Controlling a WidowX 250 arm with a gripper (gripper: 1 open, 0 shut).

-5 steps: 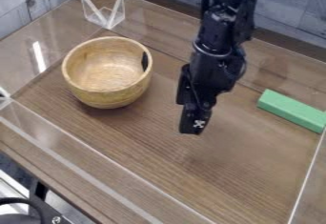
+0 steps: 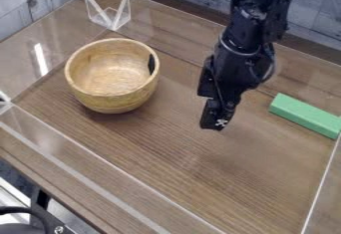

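The black robot gripper hangs over the middle of the wooden table, pointing down with its fingers open. To its left stands a round wooden bowl. To its right lies a flat green block. I see nothing held between the fingers.
A clear plastic object sits at the back left. The front and middle of the table are clear. Dark cables show at the lower left corner, beyond the table edge.
The gripper and arm have shifted slightly to the right and up in the view over the last second. The bowl and green block have stayed put.
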